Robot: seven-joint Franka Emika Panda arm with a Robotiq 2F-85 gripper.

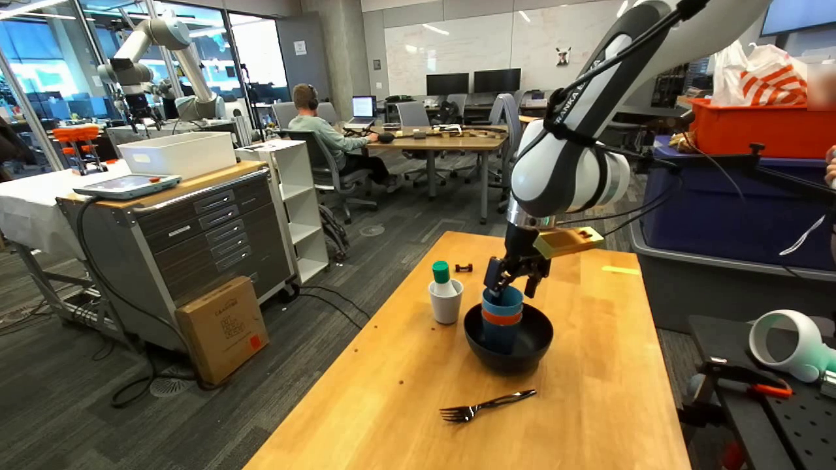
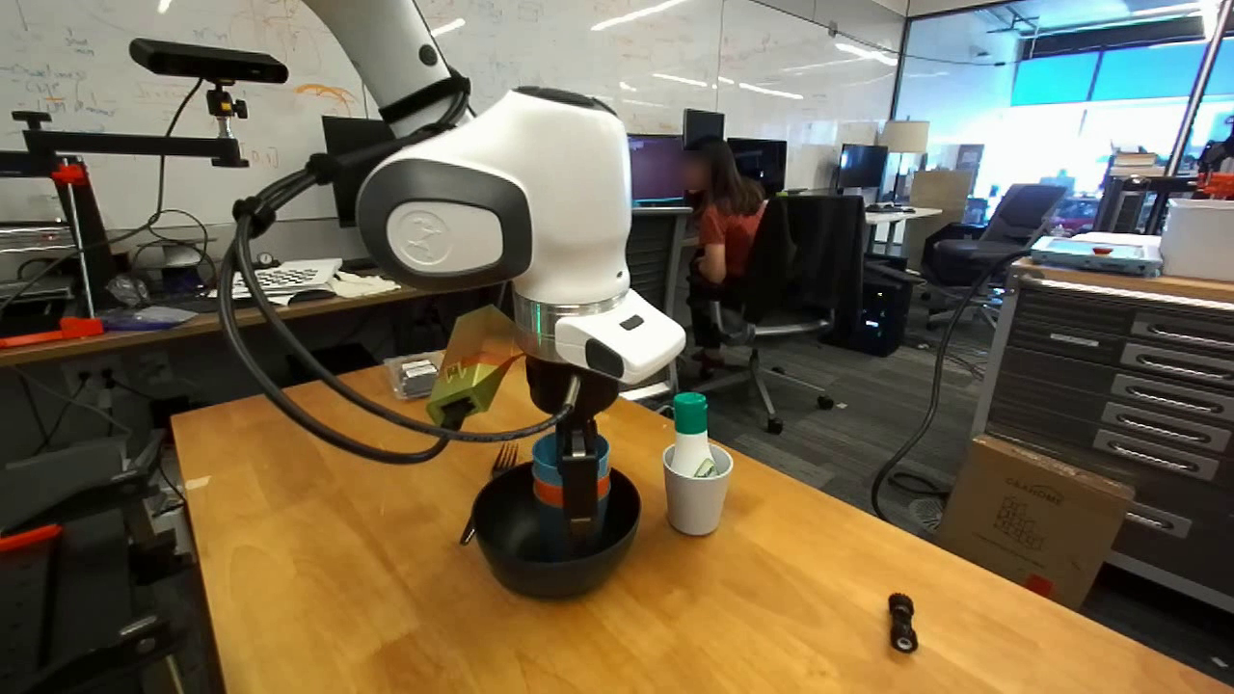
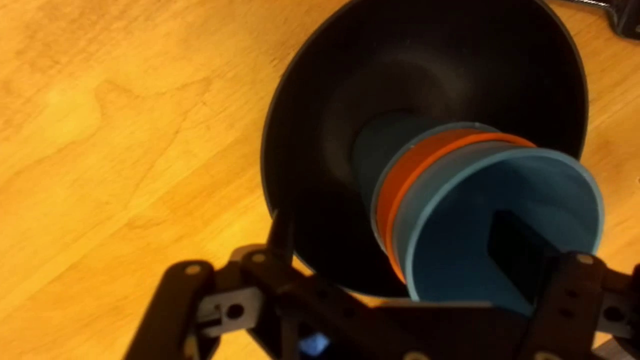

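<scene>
A stack of nested cups (image 1: pixel 501 325), blue with an orange one between, stands inside a black bowl (image 1: pixel 476 347). From the wrist view the stack (image 3: pixel 403 180) leans toward the lower right, its blue top cup's mouth facing the camera. My gripper is open: the right finger (image 3: pixel 519 252) reaches into or over that mouth, while the left finger (image 3: pixel 279 234) is outside the stack, near the bowl's rim. Whether either finger touches the cups cannot be told. A finger (image 2: pixel 581 492) passes in front of the cups in exterior view 2.
Beside the bowl stands a white cup (image 2: pixel 696 503) holding a green-capped bottle (image 2: pixel 690 428). A black fork (image 1: pixel 487 405) lies on the table, and a small black dumbbell-shaped object (image 2: pixel 902 623) is farther off. The near tabletop (image 1: pixel 376 431) is mostly clear.
</scene>
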